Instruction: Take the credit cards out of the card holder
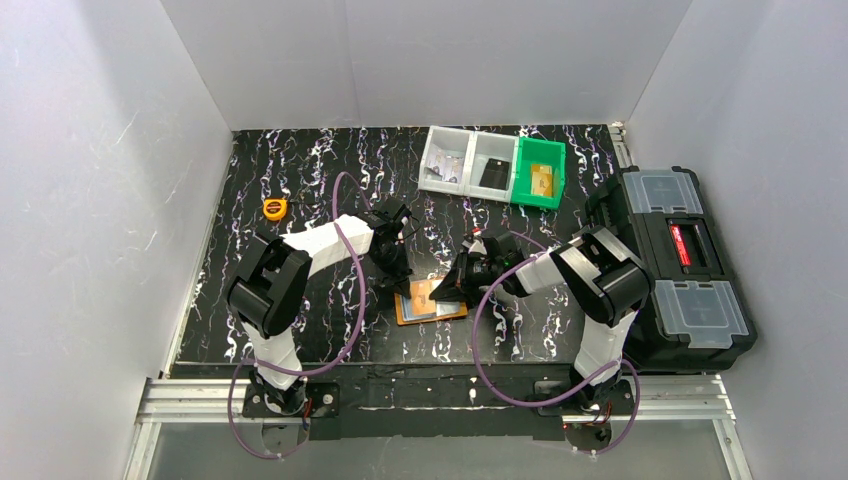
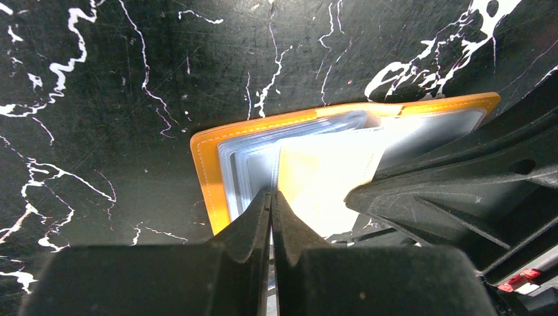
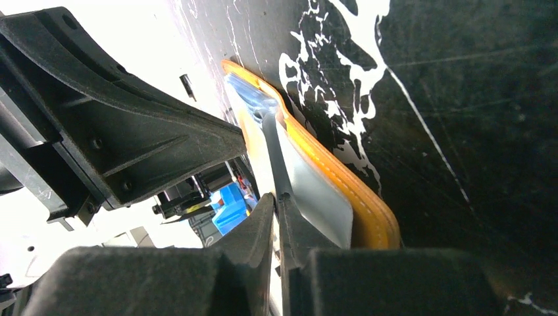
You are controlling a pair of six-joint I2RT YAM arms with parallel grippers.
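Note:
An orange-edged card holder (image 1: 403, 317) lies open on the dark table between my two arms, with clear sleeves (image 2: 238, 158) inside. In one sleeve a pale orange card (image 2: 322, 172) shows. My left gripper is shut, its tips at the left side of that card; whether thin sleeve plastic lies between them is hidden. From the other side my right gripper reaches in, its tips close together at the right edge of the sleeve and card. Whether they pinch anything cannot be made out.
At the back stands a divided bin: white compartments (image 1: 480, 133) hold clear items and a black card (image 1: 495, 174), and a green one (image 1: 563, 172) holds a yellow card (image 1: 542, 181). A tape measure (image 1: 275, 209) lies left; a black toolbox (image 1: 648, 340) stands right.

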